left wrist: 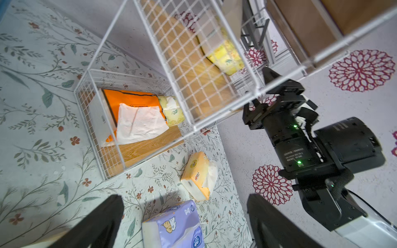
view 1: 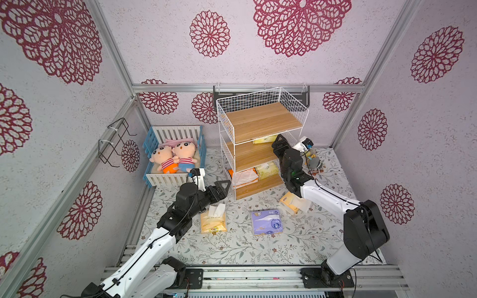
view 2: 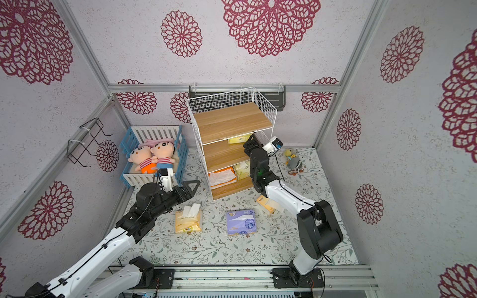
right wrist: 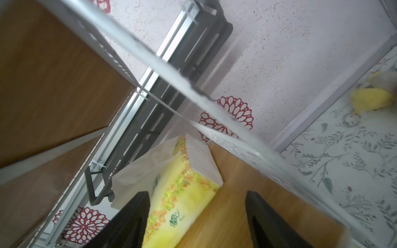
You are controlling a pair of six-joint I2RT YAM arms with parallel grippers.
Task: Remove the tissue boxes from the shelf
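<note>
A white wire shelf (view 1: 252, 143) with wooden boards stands at the back. On its middle level lies a yellow tissue pack (right wrist: 182, 198), against the rear. My right gripper (view 1: 278, 143) is open at that level's right front; in the right wrist view the pack shows past one finger (right wrist: 138, 217), not gripped. The bottom level holds an orange-and-white tissue pack (left wrist: 136, 108) and, beside it, another yellow pack (left wrist: 171, 109). My left gripper (view 1: 224, 188) hangs open and empty in front of the shelf's left side. The top board (view 2: 231, 121) is bare.
On the table lie a yellow tissue pack (view 1: 213, 222), a purple one (view 1: 266, 222) and an orange-yellow one (view 1: 290, 203). A blue-white crate (view 1: 175, 131) with dolls is left; a plush toy (view 2: 293, 161) is right. White shelf wires (right wrist: 206, 103) cross close to my right gripper.
</note>
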